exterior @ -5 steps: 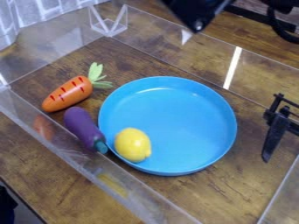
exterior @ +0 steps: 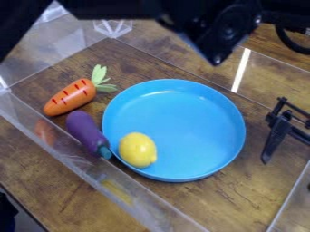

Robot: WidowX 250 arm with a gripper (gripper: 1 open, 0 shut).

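A blue round plate (exterior: pixel 182 122) holds a yellow lemon-like object (exterior: pixel 138 149) at its left side. A carrot (exterior: pixel 75 94) with leafy top lies to the upper left, and a purple eggplant (exterior: pixel 87 134) lies just left of the plate. The dark robot arm hangs over the scene at the top, above and behind the plate; its fingertips cannot be made out clearly. Another black, gripper-like piece (exterior: pixel 282 127) shows at the right edge, beside the plate.
Clear plastic walls border the wooden surface (exterior: pixel 169 204) at left and lower left. The surface behind the carrot is bare.
The dark arm at the top has shifted and now hangs lower toward the right. The carrot, eggplant, lemon and plate have not moved.
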